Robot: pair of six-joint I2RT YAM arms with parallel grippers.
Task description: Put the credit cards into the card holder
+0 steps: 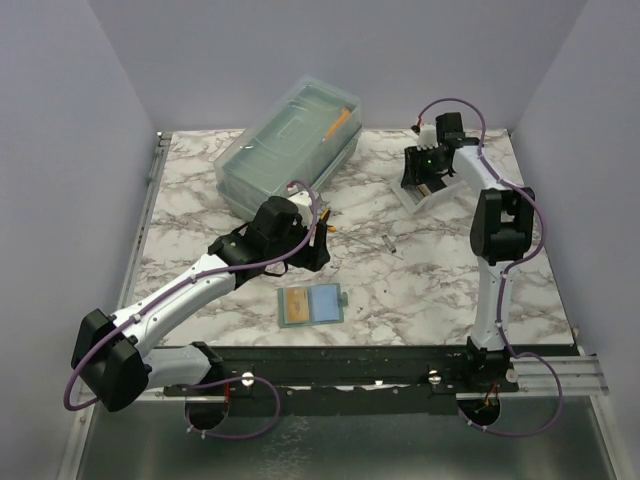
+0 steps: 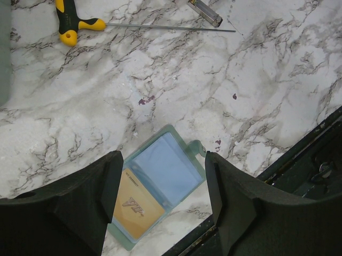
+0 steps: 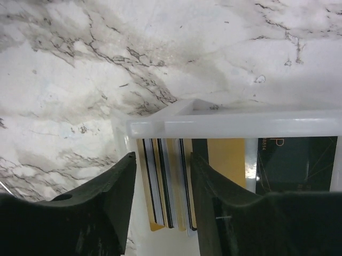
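Observation:
The card holder (image 1: 312, 305) lies flat near the table's front edge; in the left wrist view it shows a tan card face (image 2: 137, 205) in one pocket and a pale blue panel (image 2: 168, 168) beside it. Above it my left gripper stands open and empty. In the right wrist view, several cards (image 3: 172, 184) stand on edge at the left end of a white box (image 3: 240, 124). My right gripper has its fingers on either side of this stack, part open; whether both touch the cards cannot be told. A dark card (image 3: 296, 162) lies flatter in the box.
A clear lidded bin (image 1: 285, 145) takes up the back left. A yellow and black screwdriver (image 2: 80, 24) and a small utility knife (image 2: 206, 12) lie between bin and box. The table's front right is clear.

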